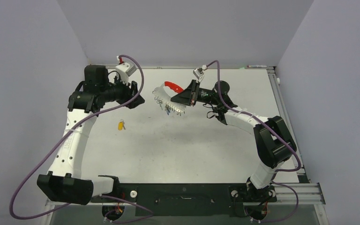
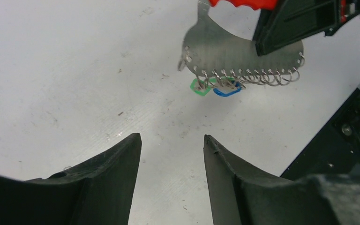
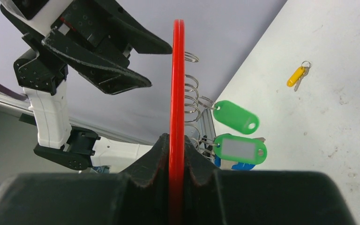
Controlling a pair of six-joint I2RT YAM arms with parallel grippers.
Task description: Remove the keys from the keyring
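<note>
My right gripper (image 1: 190, 96) is shut on a red-handled metal key holder (image 2: 225, 47) with a row of rings along its edge. Green tags (image 3: 234, 116) and a blue tag (image 2: 227, 93) hang from the rings, seen in both wrist views. A yellow-tagged key (image 1: 121, 125) on a small ring lies on the table, left of the holder. My left gripper is open with nothing between its fingers, left of the holder in the top view.
The white table (image 1: 168, 154) is mostly clear apart from the yellow-tagged key and small specks. Walls stand at both sides and the back; purple cables run over both arms.
</note>
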